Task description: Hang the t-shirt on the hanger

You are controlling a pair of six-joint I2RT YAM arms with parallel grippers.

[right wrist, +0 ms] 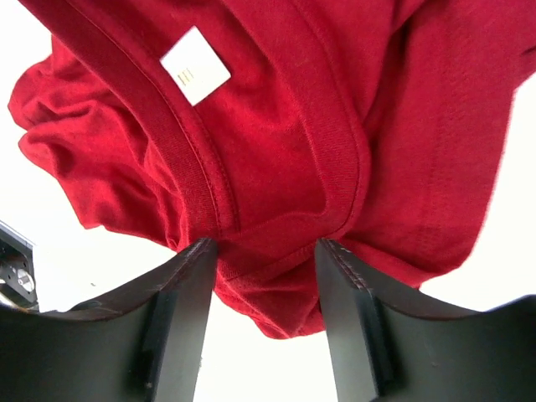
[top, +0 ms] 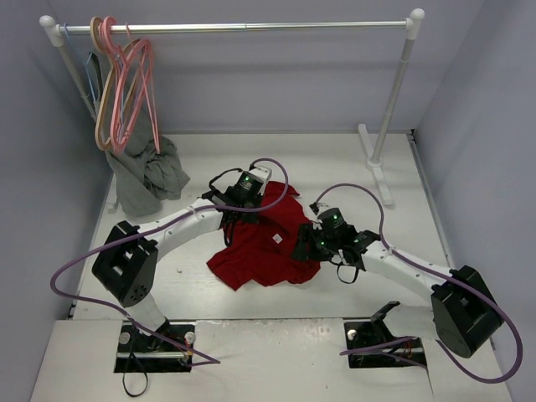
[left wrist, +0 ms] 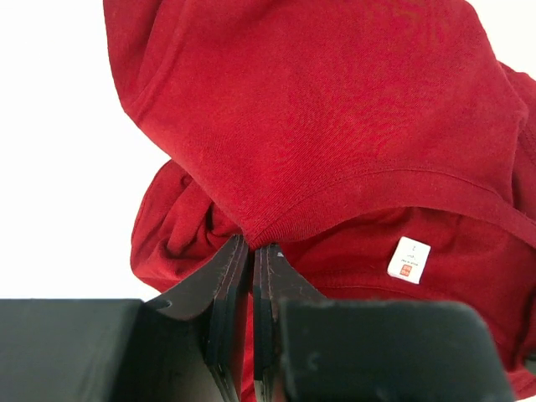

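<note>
A crumpled red t-shirt point(top: 260, 251) lies mid-table, its white label point(left wrist: 409, 259) showing near an edge of cloth. In the left wrist view my left gripper is shut on a hem of the shirt, the fold pinched at its tips. At the shirt's right side, my right gripper is part open, with red fabric point(right wrist: 272, 264) between and beneath its fingers; whether they press on it cannot be told. Pink hangers point(top: 126, 92) hang from the rail at the upper left.
A white clothes rack's rail point(top: 251, 28) spans the back, with its right foot point(top: 374, 167) on the table. A grey garment point(top: 146, 176) hangs at the left. Bare table point(top: 209, 151) lies behind the shirt.
</note>
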